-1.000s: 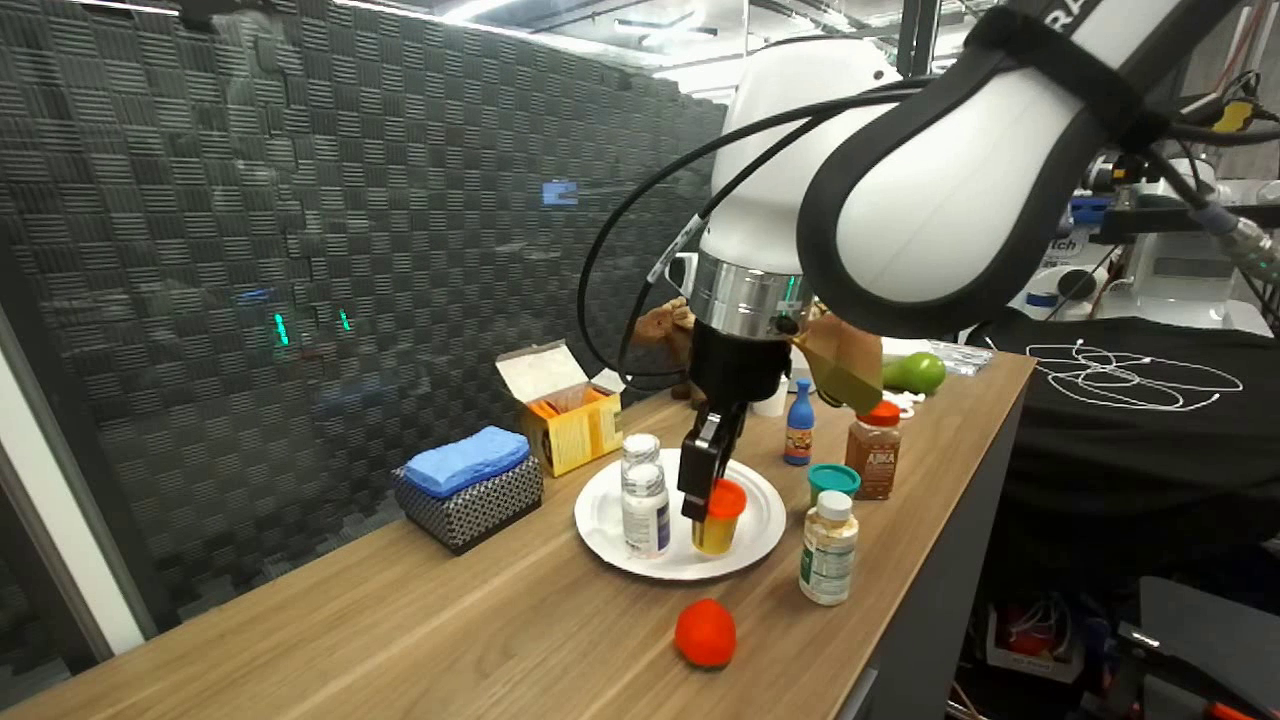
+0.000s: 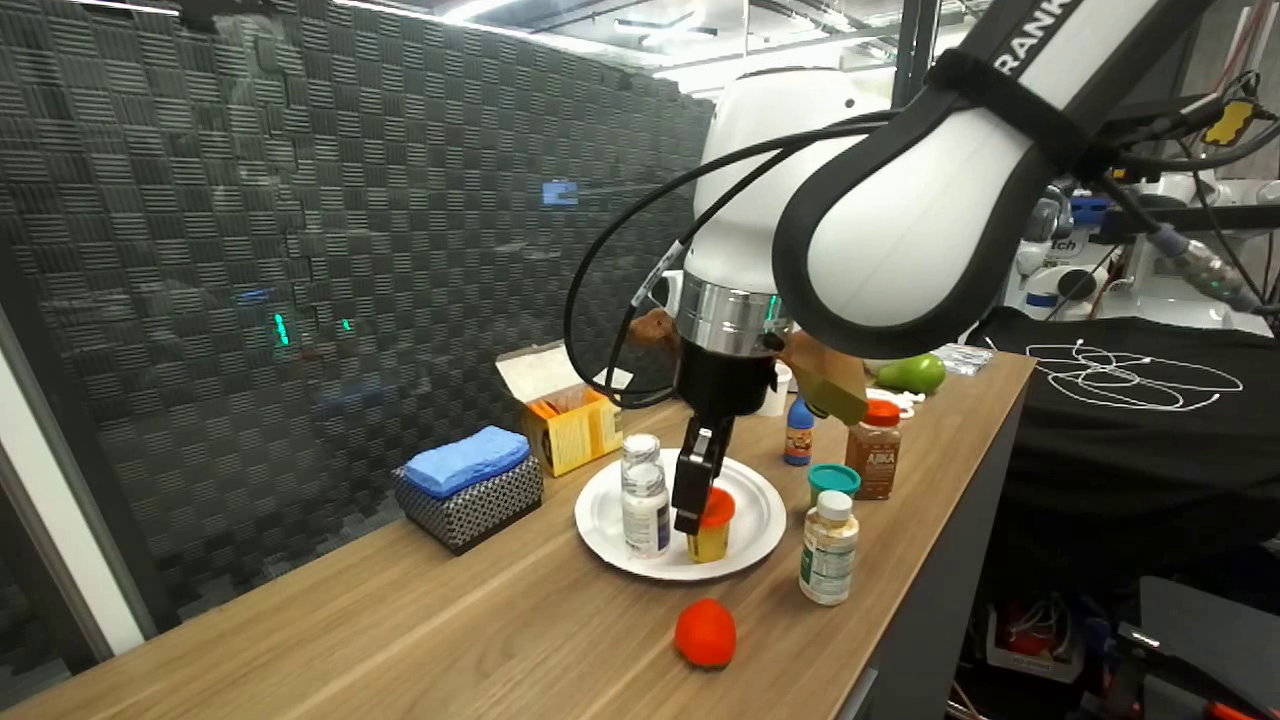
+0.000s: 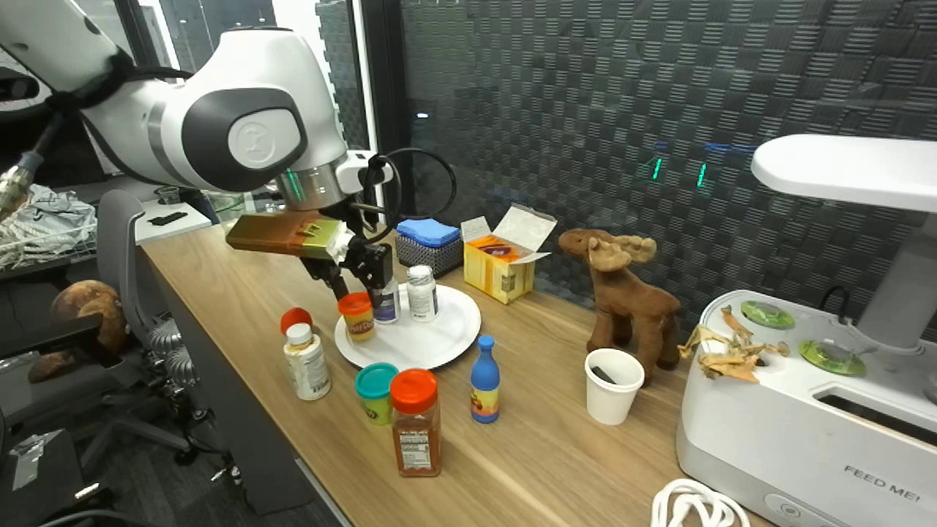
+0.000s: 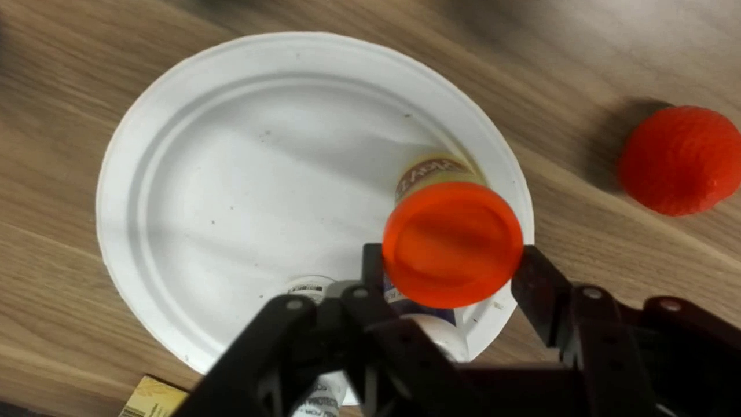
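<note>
A yellow tub with an orange lid (image 4: 451, 243) stands on the white plate (image 4: 208, 90), near its rim. My gripper reaches down over it, one finger on each side of the lid. In the wrist view hardly any gap shows between fingers and lid, so whether they press on it is unclear. In exterior view 1 a black finger covers the left part of the tub (image 2: 708, 546). Two white bottles stand beside it on the plate, the nearer bottle (image 2: 645, 516) close to the finger.
Right of the plate are a white-capped bottle (image 2: 828, 558), a teal-lidded tub (image 3: 375, 391), a red-capped spice jar (image 3: 416, 430) and a blue bottle (image 3: 484, 382). A red ball (image 2: 704, 632) lies in front. The yellow box (image 3: 498, 268) stands behind. The table's left front is clear.
The gripper and the orange-lidded tub have both shifted slightly left and down in exterior view 1. The tub now sits lower on the plate. The bottles and the plate are unmoved.
</note>
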